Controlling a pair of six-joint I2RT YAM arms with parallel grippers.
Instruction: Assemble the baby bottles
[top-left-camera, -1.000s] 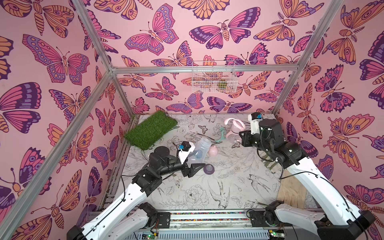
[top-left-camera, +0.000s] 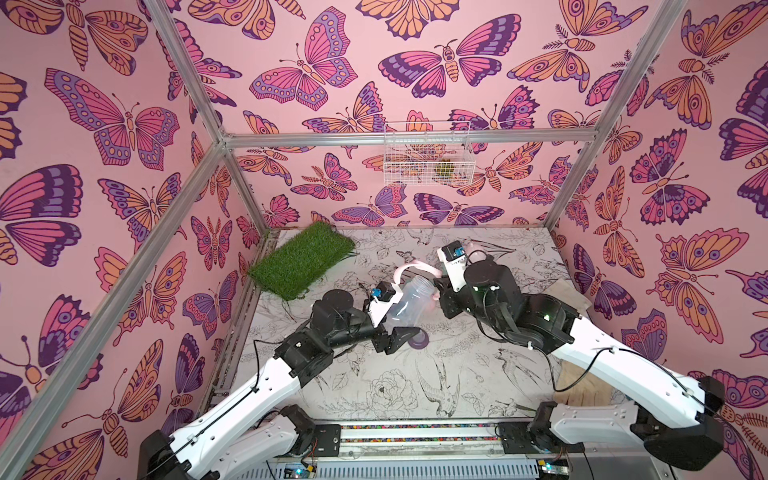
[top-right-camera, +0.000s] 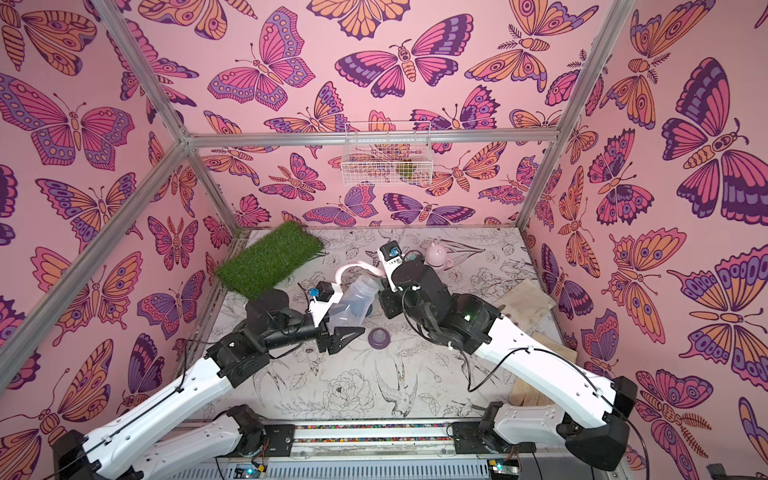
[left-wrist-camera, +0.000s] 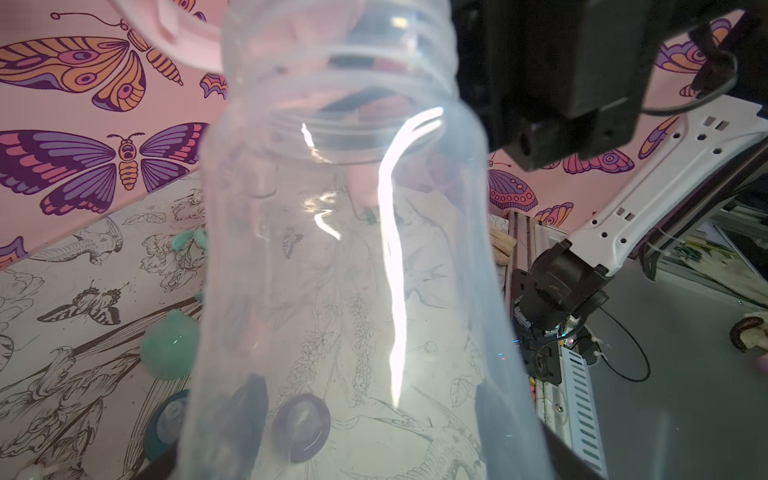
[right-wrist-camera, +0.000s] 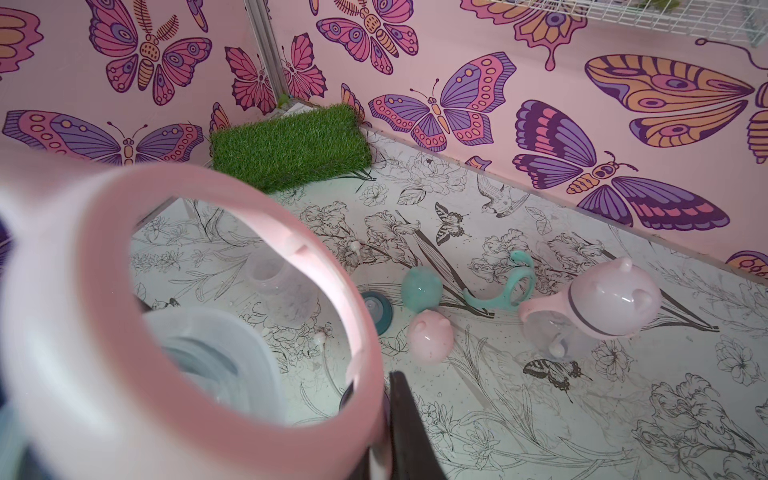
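Note:
My left gripper (top-left-camera: 393, 339) grips a clear bottle (left-wrist-camera: 344, 264) by its body, neck tilted upward. My right gripper (top-left-camera: 444, 292) is shut on a pink handle ring (right-wrist-camera: 72, 312), held right by the bottle's neck; whether they touch is unclear. On the table are a pink cap (right-wrist-camera: 429, 336), a teal cap (right-wrist-camera: 421, 288), a teal ring piece (right-wrist-camera: 376, 312), a teal handle (right-wrist-camera: 500, 294), another clear bottle (right-wrist-camera: 276, 280), a pink-handled bottle with cap (right-wrist-camera: 608, 296) and a purple ring (top-left-camera: 418, 339).
A grass mat (top-left-camera: 300, 258) lies back left. A wire basket (top-left-camera: 429, 164) hangs on the back wall. Beige cloths (top-right-camera: 524, 304) lie at the right edge. The front middle of the table is clear.
My right gripper has travelled left with the pink handle to the bottle's neck. The left gripper and bottle have shifted slightly to the right.

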